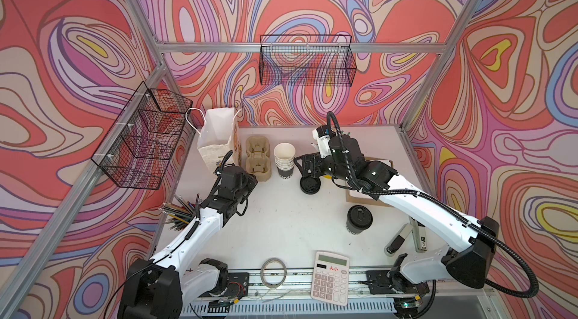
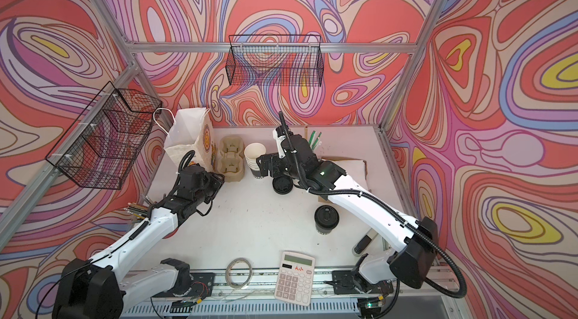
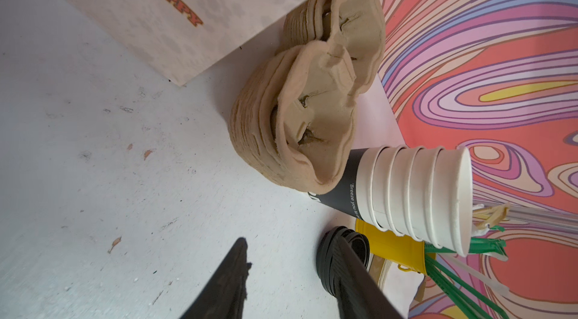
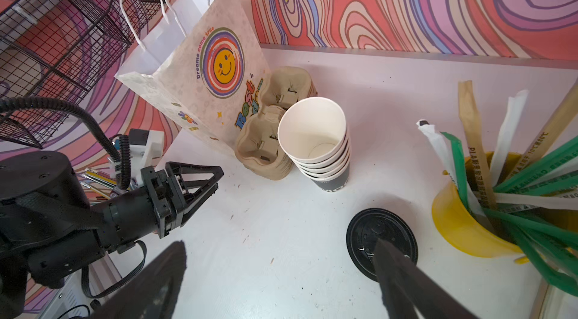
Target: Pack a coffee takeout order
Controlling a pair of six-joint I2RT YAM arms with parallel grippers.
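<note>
My left gripper is part open above the table, nothing between its fingers, short of the stacked brown cup carriers [image 3: 259,120]. The white paper bag [image 4: 198,66] stands left of the carriers. Right of them is a stack of white paper cups [image 4: 313,132]. Black lids [image 4: 380,243] lie on the table in front of the cups. My right gripper is open and empty over the table near the lids and cups. One cup with a black lid on it [image 1: 359,219] stands upright at the middle right.
Wrapped straws fill a yellow holder [image 4: 469,219] at the back. A calculator [image 1: 330,278] and a tape ring [image 1: 273,272] lie at the front edge. Sticks or pens [image 1: 177,213] are at the left. The middle of the table is free.
</note>
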